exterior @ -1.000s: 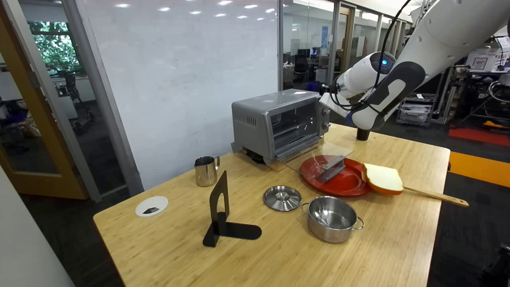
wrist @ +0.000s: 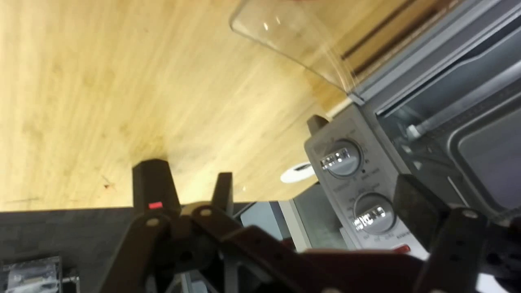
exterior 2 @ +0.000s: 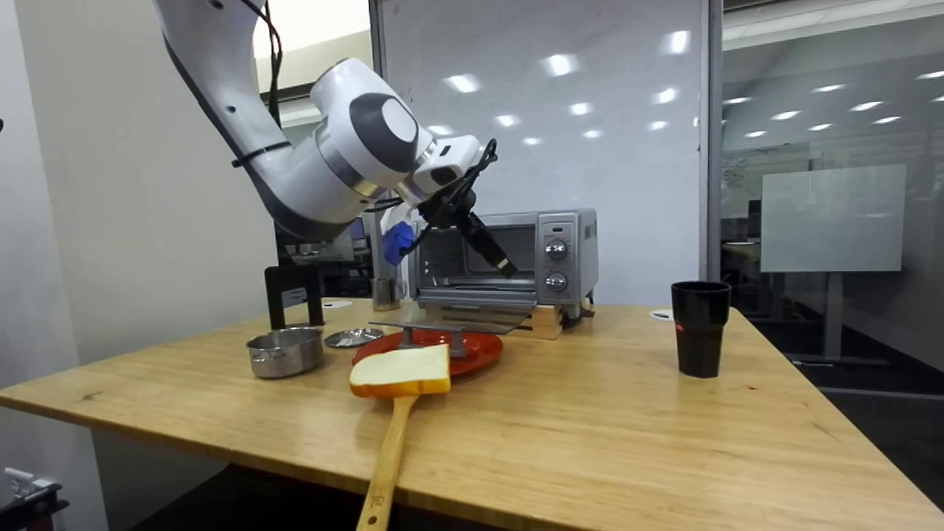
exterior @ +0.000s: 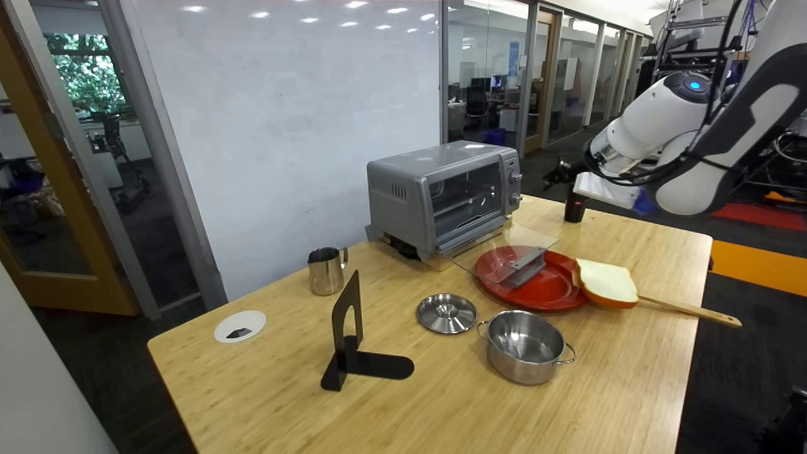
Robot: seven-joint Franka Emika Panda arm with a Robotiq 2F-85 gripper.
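With its fingers apart, my gripper hangs above the table around the oven's right side. The wrist view shows nothing held between the fingers of the gripper. In exterior view 2 the gripper overlaps the front of the grey toaster oven. Its glass door is down, over the red plate. The oven's knobs are close in the wrist view. A bread slice rests on the head of a wooden spatula at the plate's edge.
A black cup stands right of the oven. Left of the plate are a steel pot, a lid, a metal pitcher and a black bookend. Table space between oven and cup is clear.
The arm has drawn back from the oven's right end, toward the right in exterior view 1. More of the black cup and the oven's knobs now shows. The tabletop objects look unmoved.
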